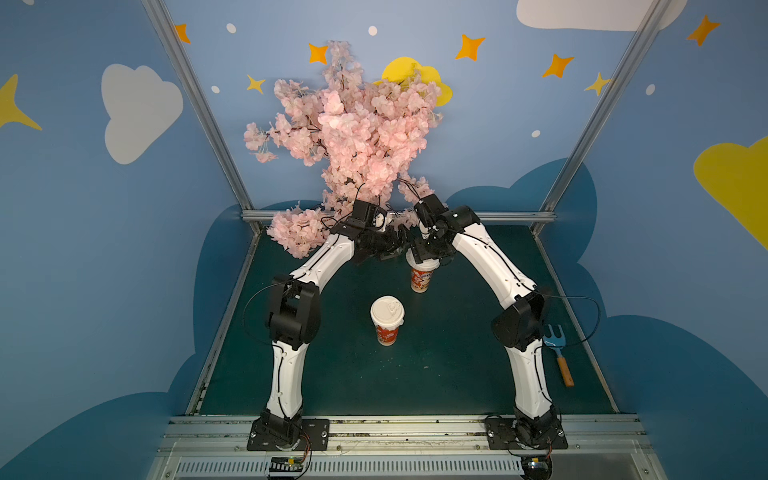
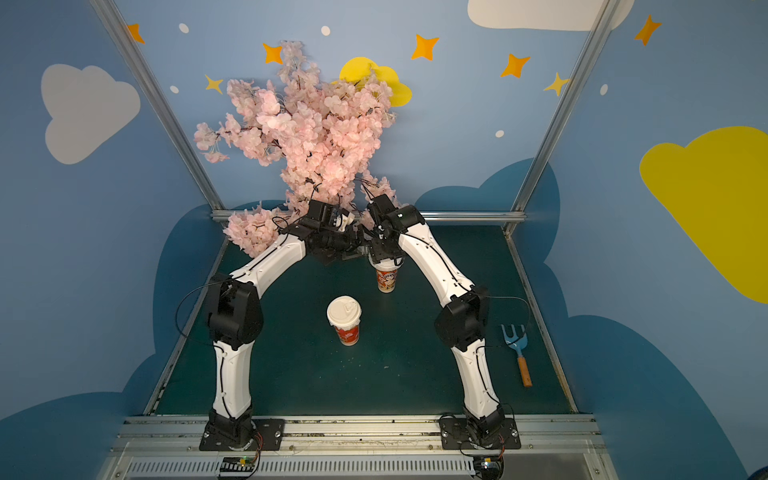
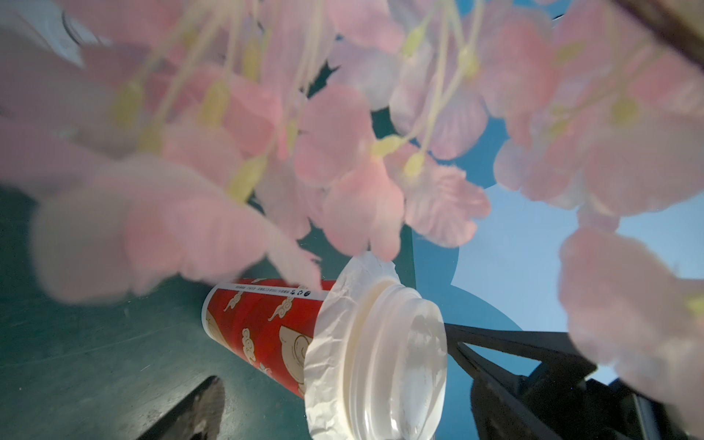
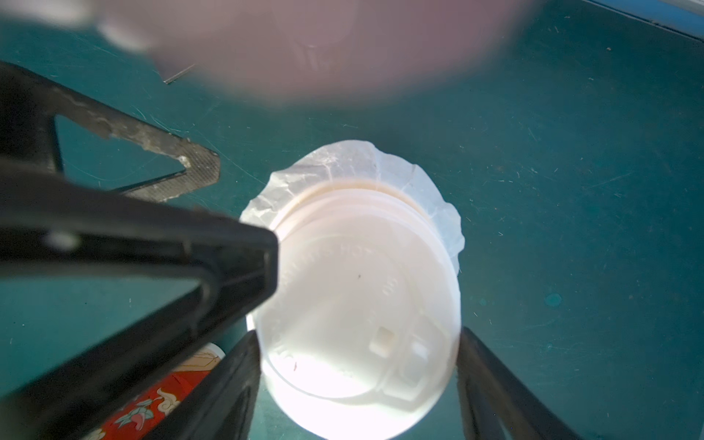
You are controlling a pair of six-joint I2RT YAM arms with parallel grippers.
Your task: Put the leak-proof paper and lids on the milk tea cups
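Observation:
Two red milk tea cups with white lids stand upright on the table: a front cup (image 1: 387,334) and a back cup (image 1: 420,280). Crinkled white paper (image 4: 352,161) sticks out all round beneath the back cup's lid (image 4: 355,293). My right gripper is open at this lid, one finger on either side; whether they touch it I cannot tell. Beside the same cup, my left gripper stands open, and its finger (image 4: 198,168) reaches toward the rim. Under the front cup's lid (image 1: 388,308) a white edge juts out, too small to make out clearly.
Pink blossom (image 1: 352,136) hangs at the back and covers much of the left wrist view (image 3: 366,168). A blue fork with a wooden handle (image 1: 565,372) lies at the right edge. Table room is free in front of and around the front cup.

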